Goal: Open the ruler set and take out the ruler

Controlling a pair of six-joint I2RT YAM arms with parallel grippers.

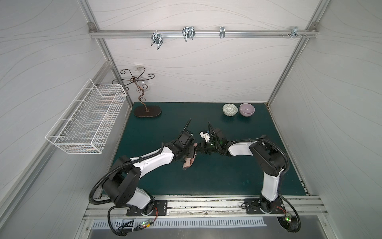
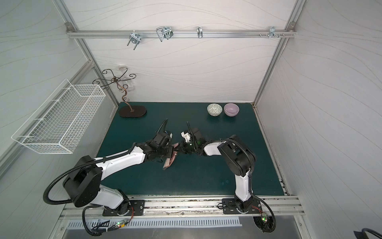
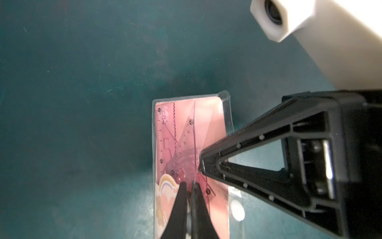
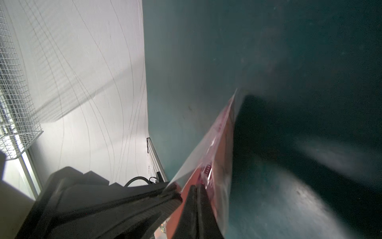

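The ruler set (image 3: 169, 127), a clear sleeve with pink rulers and protractor on a pink card, stands tilted between my grippers over the table, also the pink shape (image 1: 188, 161) in the top left view. My left gripper is shut at the sleeve; whether the sleeve's edge is between its fingers is unclear. My right gripper is shut at the sleeve's edge, seen edge-on in the right wrist view; what it grips is hard to tell.
A metal stand (image 1: 147, 111) is at back left, two bowls (image 1: 229, 109) at back right. A white wire basket (image 1: 71, 143) hangs on the left wall. The table around the grippers is clear.
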